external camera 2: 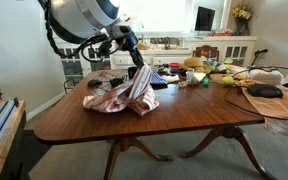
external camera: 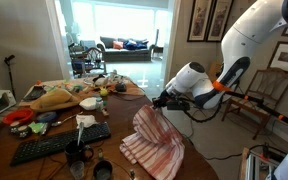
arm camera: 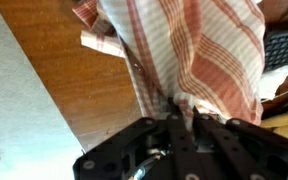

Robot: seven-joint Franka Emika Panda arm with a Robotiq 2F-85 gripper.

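Observation:
A striped pink and white cloth point(external camera: 156, 148) hangs partly lifted from the wooden table, its lower folds still on the tabletop. My gripper point(external camera: 156, 108) is shut on its upper part, and the cloth rises to a peak beneath it. In the second exterior view the cloth point(external camera 2: 136, 92) stands up in a fold below the gripper point(external camera 2: 136, 64), with more of it spread to the left. The wrist view shows the cloth point(arm camera: 189, 50) bunched between the fingers and fanning out away from them. The fingertips are largely hidden by cloth and shadow.
A black keyboard point(external camera: 56, 146) and dark mugs point(external camera: 76, 156) are to the left of the cloth in the first exterior view. Farther back, several dishes and a brown plush-like object point(external camera: 54, 100) crowd the table. The table's edge point(external camera 2: 69, 138) runs close to the cloth.

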